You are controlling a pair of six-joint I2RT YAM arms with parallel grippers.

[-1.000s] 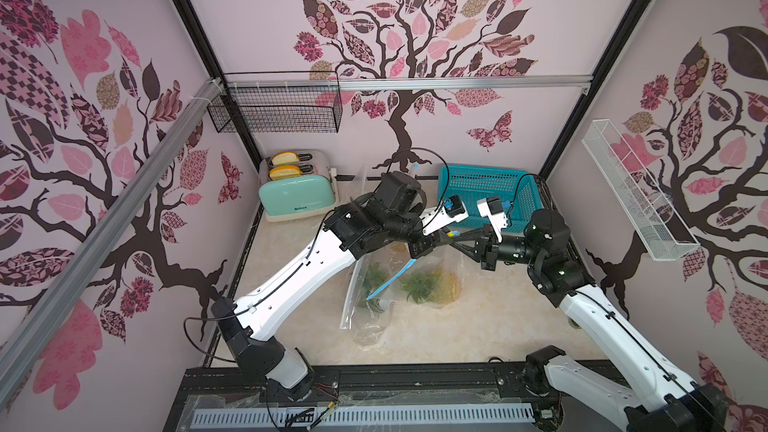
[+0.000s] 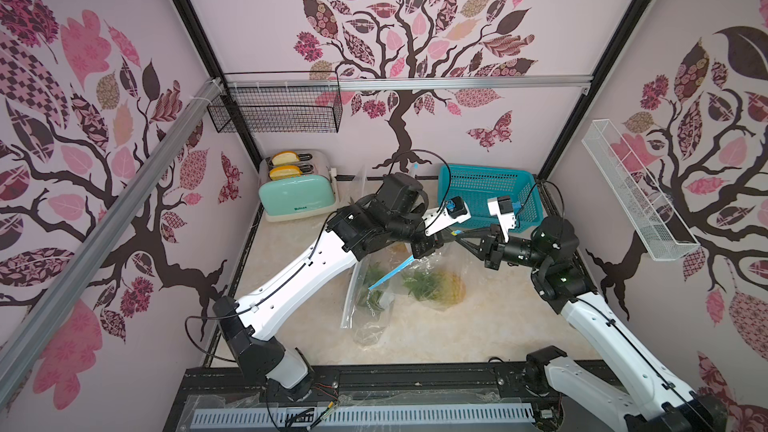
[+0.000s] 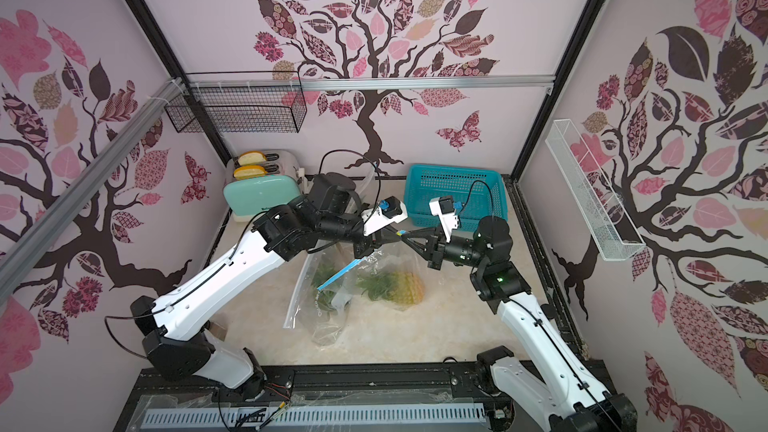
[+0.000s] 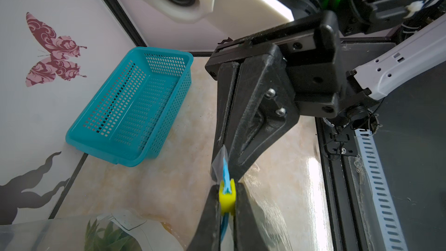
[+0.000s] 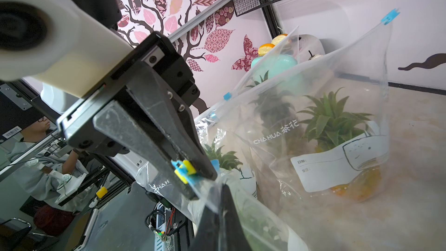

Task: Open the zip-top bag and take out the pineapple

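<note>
A pineapple [image 2: 449,289] lies inside a clear zip top bag under my grippers, its leaves [image 2: 420,281] pointing left. My left gripper is shut on the yellow zip slider [image 5: 189,167] at the end of the bag's blue zip. Close by, my right gripper is shut on the bag's clear plastic corner [image 5: 210,195], just past the slider. In both top views the fingertips nearly meet above the bag, and the arms hide much of its opening. The left wrist view shows the right gripper's black fingers [image 4: 260,125] right above the slider.
More clear plastic with green leaves [image 5: 334,120] inside stands beyond the grippers in the right wrist view. An empty teal basket [image 2: 524,180] is at the back right, and a mint toaster [image 2: 297,196] at the back left. The front right of the table is bare.
My right gripper has shifted slightly to the right, and the bag with the pineapple has moved a little the same way. The left arm is almost where it was.
</note>
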